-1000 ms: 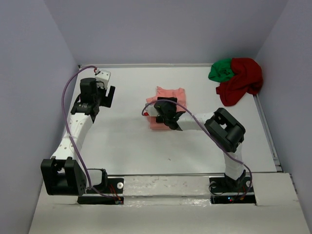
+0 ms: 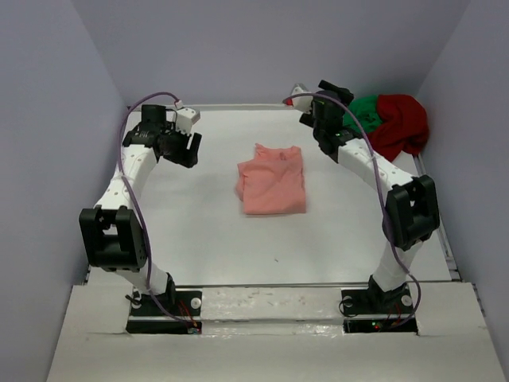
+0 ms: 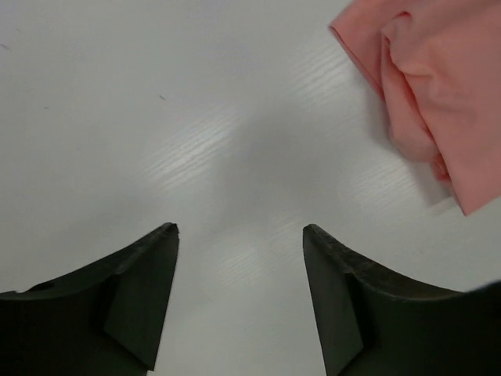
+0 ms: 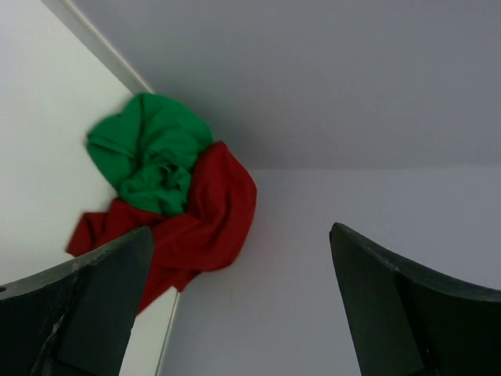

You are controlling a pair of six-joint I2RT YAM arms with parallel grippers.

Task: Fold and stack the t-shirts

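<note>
Near the middle of the table lies a pink shirt (image 2: 274, 185), folded into a rough rectangle, with its upper edge uneven and a bit bulging at the left. The left wrist view catches that bulging side of the pink shirt (image 3: 454, 94) at upper right. My left gripper (image 2: 191, 151) is above the table left of the shirt; its fingers (image 3: 145, 290) stand apart over bare white surface. My right gripper (image 2: 312, 102) is at the back, right of the shirt, open and empty. Crumpled at the back right corner are a green shirt (image 4: 153, 153) and a red shirt (image 4: 207, 223).
Grey walls (image 2: 278, 52) close in the back and both sides. In the top view the right arm partly covers the green shirt (image 2: 367, 107), while the red shirt (image 2: 402, 123) reaches the right wall. The table's front (image 2: 238, 259) is clear.
My right arm has risen off the pink shirt and swung right and back, toward the green and red shirts. The left arm has shifted slightly right. The pink shirt lies in the same place.
</note>
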